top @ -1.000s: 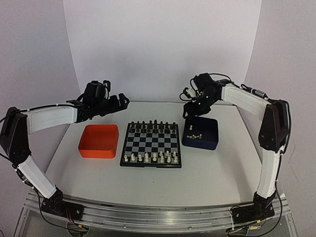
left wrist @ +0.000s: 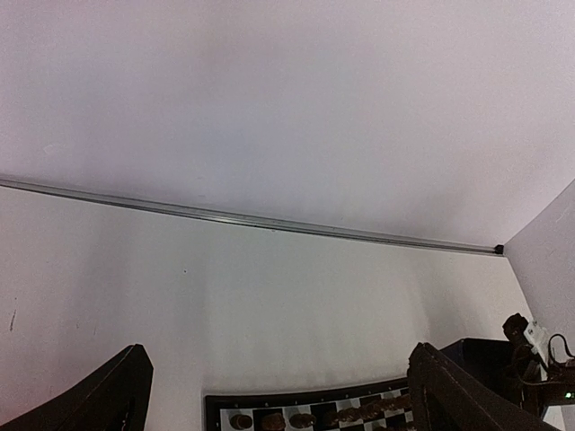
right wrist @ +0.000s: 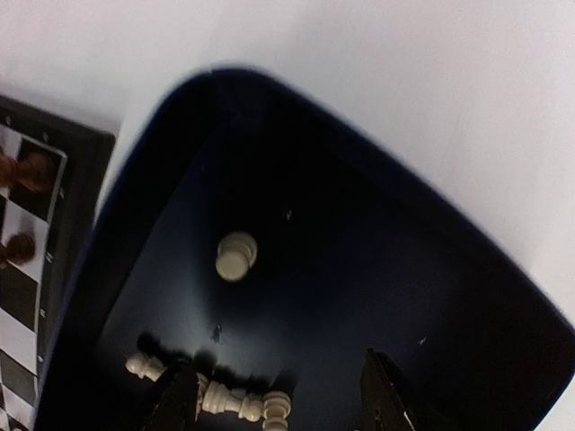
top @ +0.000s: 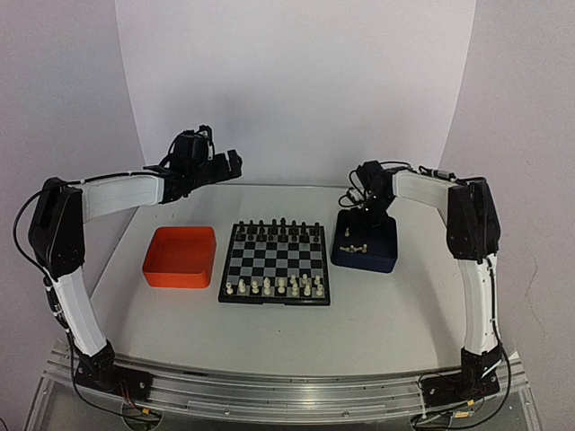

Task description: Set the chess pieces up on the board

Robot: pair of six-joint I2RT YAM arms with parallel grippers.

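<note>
The chessboard (top: 277, 261) lies mid-table, with dark pieces (top: 282, 229) lined up along its far side and white pieces (top: 268, 286) along its near side. Inside the dark blue box (top: 364, 262), three white pieces stand upright, among them one near the right gripper; two others lie on their sides. My right gripper is over the box, its fingers wide apart with nothing seen held between them. Up at the back left, my left gripper (top: 234, 162) is raised clear of the table, open and empty.
An empty orange box (top: 181, 278) sits left of the board. Bare white table (top: 269, 341) stretches in front of the board. The blue box's walls rise around the pieces inside it.
My right gripper has come down from behind the blue box to a place over its back part. The left arm has risen and shifted slightly right. Board pieces look unmoved.
</note>
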